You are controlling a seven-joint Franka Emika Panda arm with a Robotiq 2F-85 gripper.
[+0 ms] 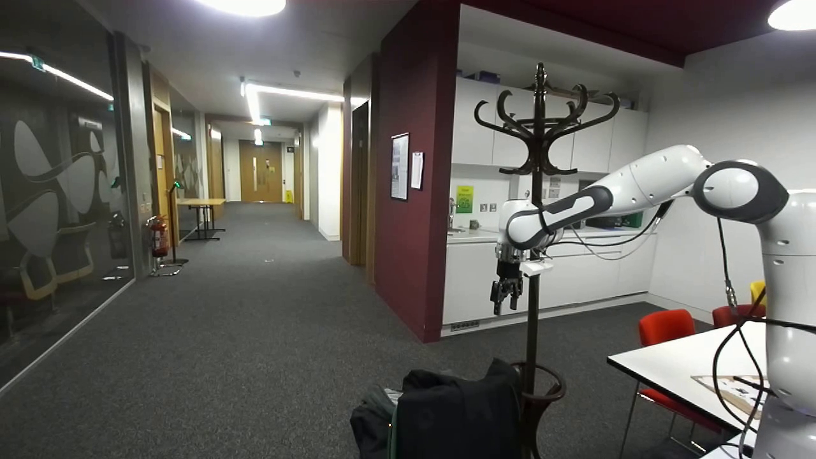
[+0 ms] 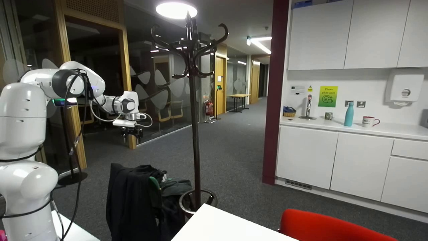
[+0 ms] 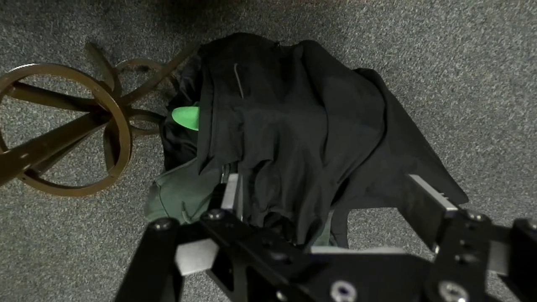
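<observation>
My gripper [image 1: 506, 305] is open and empty, hanging fingers-down in the air beside the dark coat stand [image 1: 533, 329]. Exterior view 2 shows the gripper [image 2: 131, 139] well above a black jacket [image 2: 127, 201] draped over a chair. Looking down in the wrist view, the gripper has its fingers wide apart, with the black jacket [image 3: 297, 115] far below them. A green bit of the chair [image 3: 186, 117] pokes out at the jacket's left, and a grey-green garment [image 3: 183, 193] lies beneath. The stand's ring base [image 3: 123, 141] is to the left.
A white table [image 2: 232, 229] and a red chair [image 2: 321, 227] stand near the coat stand. Behind are kitchen cabinets [image 1: 489, 283], with a teal bottle [image 2: 349, 114] and a mug [image 2: 369, 122] on the counter. Open carpet [image 1: 252, 344] stretches down the corridor.
</observation>
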